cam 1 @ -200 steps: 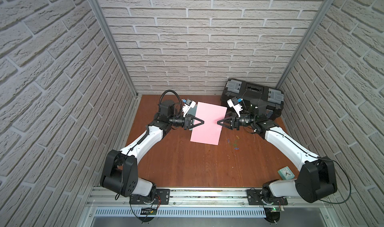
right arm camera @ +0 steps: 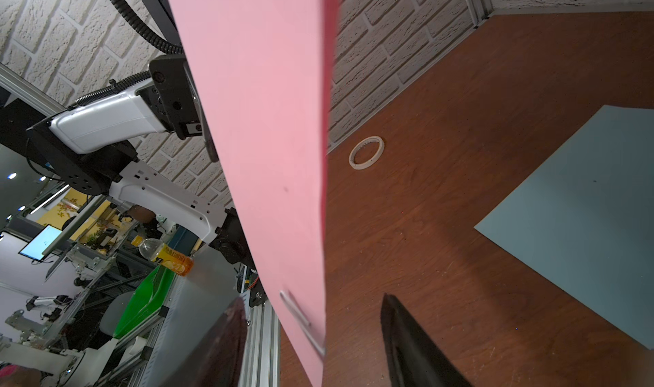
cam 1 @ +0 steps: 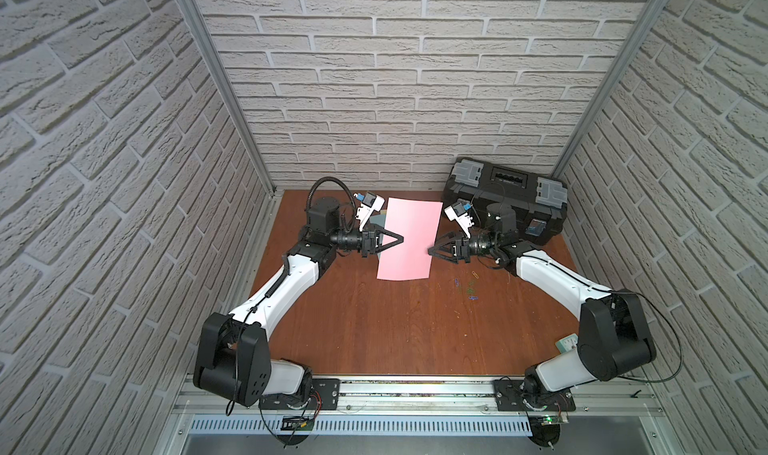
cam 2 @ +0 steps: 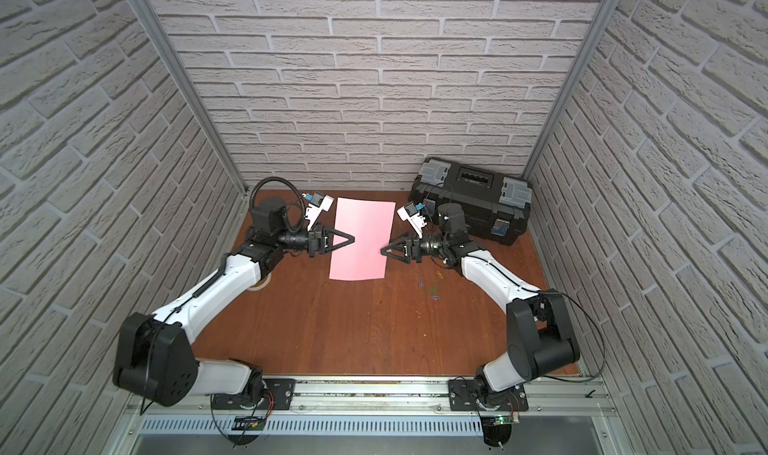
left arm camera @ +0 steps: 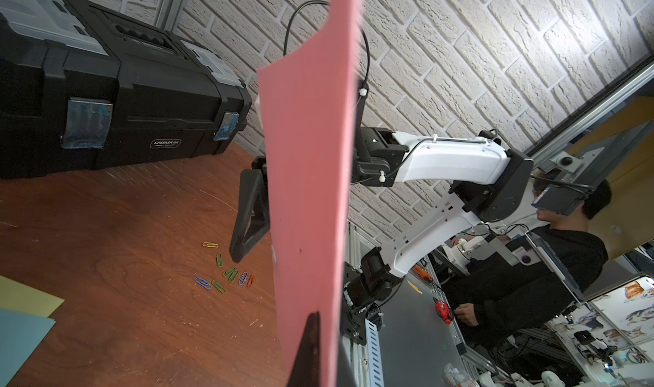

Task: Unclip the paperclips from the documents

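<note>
A pink sheet point(cam 1: 409, 231) hangs upright between my grippers. My left gripper point(cam 1: 400, 239) is shut on it at its left side, the fingers at the bottom of the left wrist view point(left arm camera: 310, 356). My right gripper point(cam 1: 432, 251) stands open at the sheet's right edge; in the right wrist view its fingers straddle that edge, where a pale paperclip point(right arm camera: 301, 319) is clipped. Loose coloured paperclips point(left arm camera: 231, 274) lie on the wooden table below, to the right. A pale blue sheet point(right arm camera: 572, 210) and a yellow sheet point(left arm camera: 24, 291) lie on the table behind the pink one.
A black toolbox point(cam 1: 504, 191) stands at the back right. A tape ring point(right arm camera: 366, 142) lies at the table's left. The front middle of the table point(cam 1: 376, 327) is clear. A person sits beyond the right side in the left wrist view.
Over the last second the pink sheet has moved a little left and turned more upright with my left gripper. My right gripper has also moved left, keeping by the sheet's edge.
</note>
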